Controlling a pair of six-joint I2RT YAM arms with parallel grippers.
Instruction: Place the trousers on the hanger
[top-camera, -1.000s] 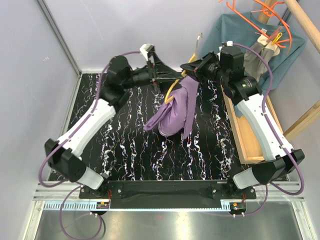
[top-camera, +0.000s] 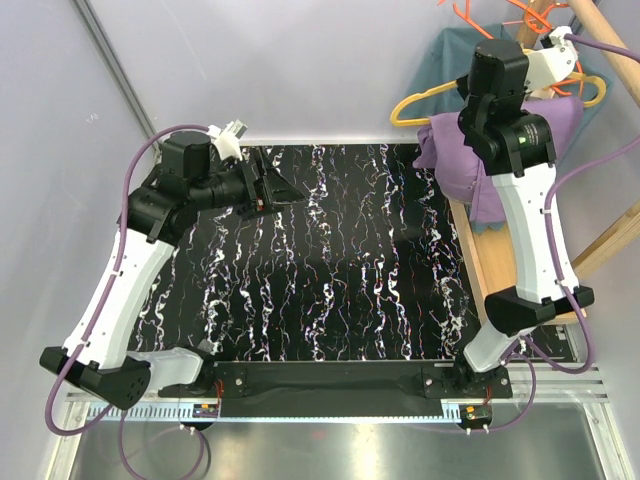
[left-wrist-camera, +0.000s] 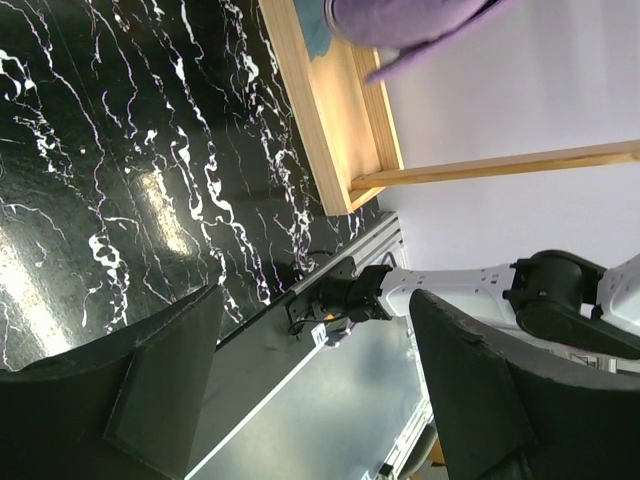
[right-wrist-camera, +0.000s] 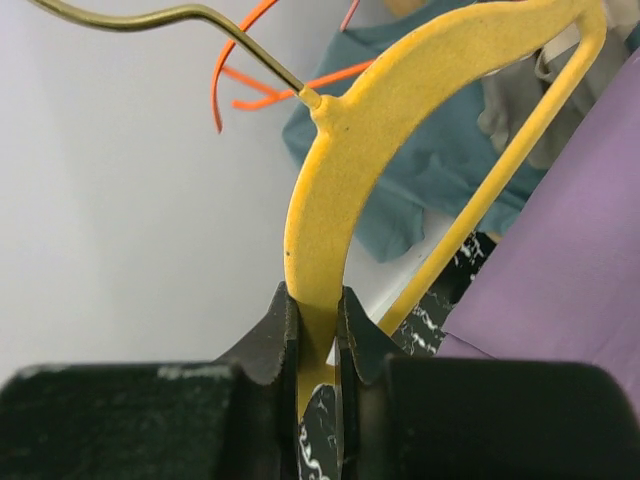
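The yellow hanger (right-wrist-camera: 335, 200) fills the middle of the right wrist view, its metal hook at the upper left. My right gripper is shut on the hanger's shoulder near the hook. Purple trousers (top-camera: 462, 165) drape from the hanger at the upper right of the top view. They also show at the right edge of the right wrist view, beside the lower bar. Over the table's left half, my left gripper (top-camera: 285, 192) is apart from everything. Its fingers (left-wrist-camera: 150, 380) stand wide, with nothing between them.
A wooden rack (top-camera: 492, 262) stands at the right, its rod (top-camera: 605, 45) overhead. Orange hangers (top-camera: 475, 18) and teal cloth (top-camera: 432, 75) hang there, close behind the yellow hanger. The black marbled table (top-camera: 330, 270) is clear.
My right gripper has carried the hanger and trousers rightwards and up to the rack.
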